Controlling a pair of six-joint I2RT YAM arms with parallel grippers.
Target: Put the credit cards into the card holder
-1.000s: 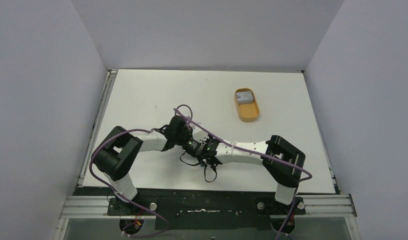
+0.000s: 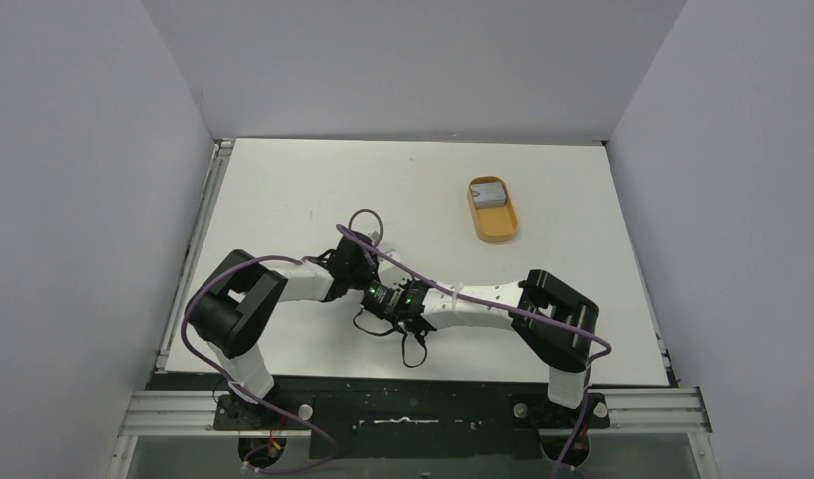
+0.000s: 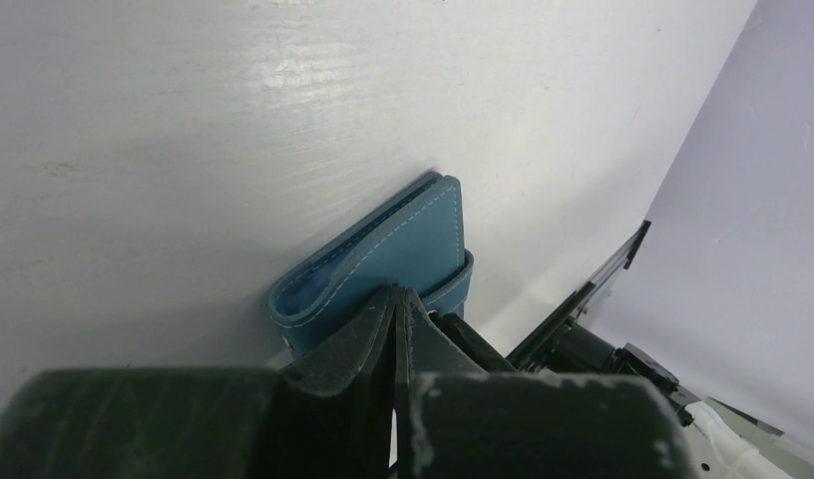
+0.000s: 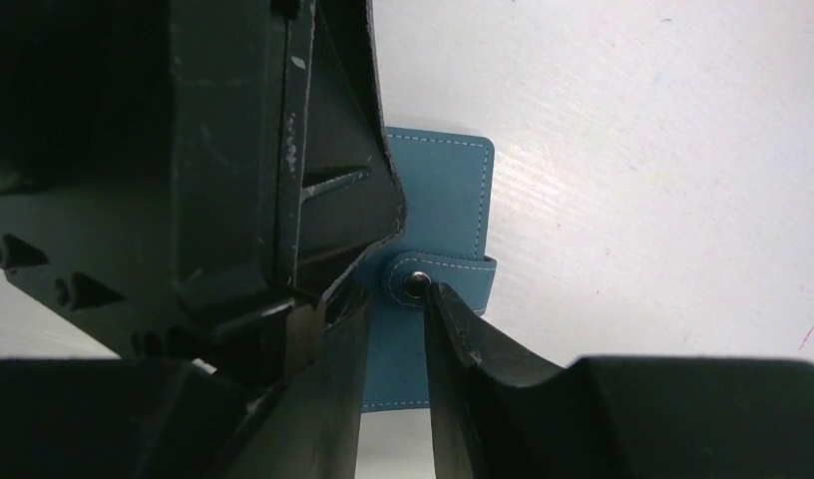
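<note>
A blue card holder (image 3: 403, 239) with stitched edges and a snap strap (image 4: 453, 279) lies on the white table under both grippers, largely hidden from above. My left gripper is shut at the holder's near edge; nothing clear shows between its fingers. My right gripper is over the holder beside the metal snap, its fingers a little apart, with the blue leather visible between them. In the right wrist view a large black gripper body covers part of the holder.
An orange tray (image 2: 496, 228) holding a grey card-like item (image 2: 487, 193) stands at the back right. The table's back left and far right are clear. The two arms meet closely at the centre, with loose cables over them.
The right arm has shifted slightly left and toward the table's front over the last second. The left arm stays almost still.
</note>
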